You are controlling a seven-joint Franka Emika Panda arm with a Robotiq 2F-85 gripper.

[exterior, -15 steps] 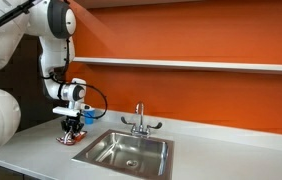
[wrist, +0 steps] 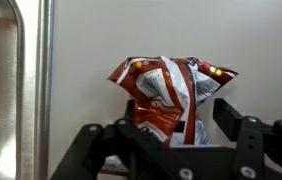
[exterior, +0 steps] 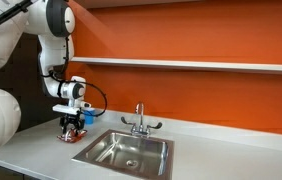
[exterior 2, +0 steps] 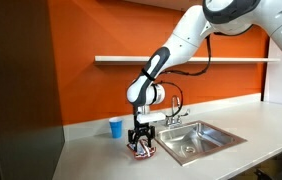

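Observation:
A crumpled snack packet (wrist: 171,90), red, white and brown, lies on the counter. In the wrist view my gripper stands around its near part, with dark fingers (wrist: 223,112) apart on either side. Whether the pads touch the wrapper is unclear. Exterior view 2 has the gripper (exterior 2: 141,136) pointing down at the packet (exterior 2: 141,150), low over the counter. From the other side, the packet (exterior: 71,135) is partly hidden by the gripper (exterior: 69,124).
A metal sink (exterior: 131,152) with a faucet (exterior: 140,122) lies beside the packet. Behind the arm stands a blue cup (exterior 2: 115,127). A white shelf (exterior 2: 196,60) runs along the orange wall above. The counter (exterior: 226,155) past the sink is clear.
My gripper appears slightly higher over the packet than a second ago. The sink and cup have not moved.

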